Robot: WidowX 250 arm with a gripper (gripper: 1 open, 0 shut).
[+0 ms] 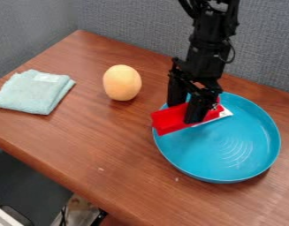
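My black gripper is shut on a red object, a block or packet with a white edge on its right, held low over the back-left part of a blue plate. The fingers hide part of the red object, and whether it rests on the plate I cannot tell.
A peach-coloured egg-shaped object stands left of the plate. A folded pale cloth lies at the far left of the wooden table. The table's front-left area is clear, and a grey partition runs along the back.
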